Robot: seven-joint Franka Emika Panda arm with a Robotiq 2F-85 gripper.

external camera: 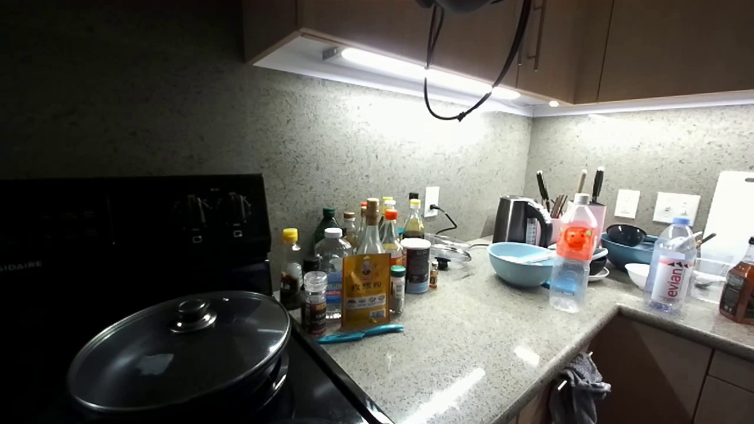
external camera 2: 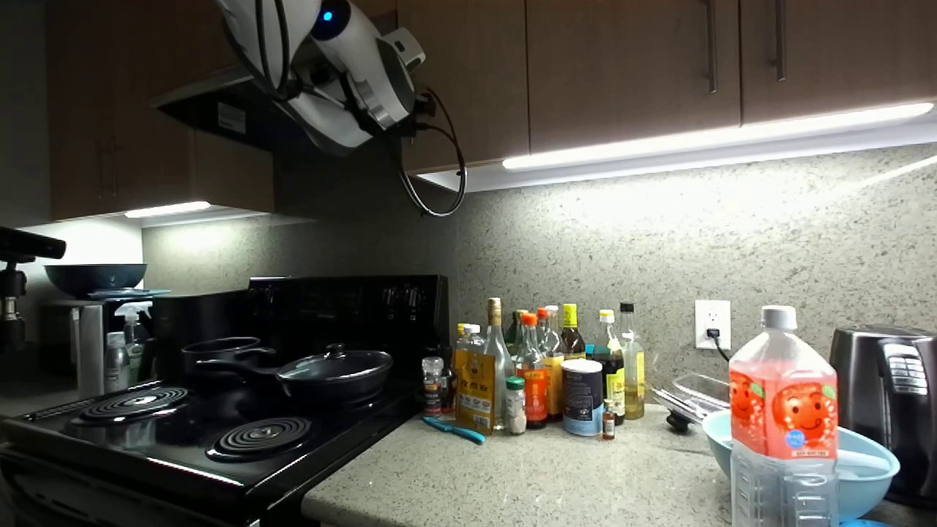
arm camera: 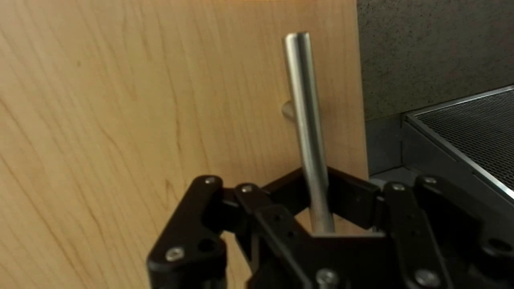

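A round metal bar handle (arm camera: 302,91) stands out from a pale wooden cabinet door (arm camera: 144,96) in the wrist view. My gripper is closed on this bar. One black fingertip (arm camera: 289,190) lies on its left side and the other on its right, and the handle's lower end disappears behind the gripper body. In exterior view 2 the white arm (external camera 2: 360,88) reaches up by the upper cabinets, with its gripper out of sight. Only the hanging arm cable (external camera: 459,116) and a dark bit of the arm show in exterior view 1.
Right of the door, the wrist view shows a dark hood with a mesh filter (arm camera: 474,130). Below are the stove with a lidded pan (external camera 2: 338,373), several bottles (external camera 2: 531,360) and a clear bottle with a red label (external camera 2: 782,421) on the counter.
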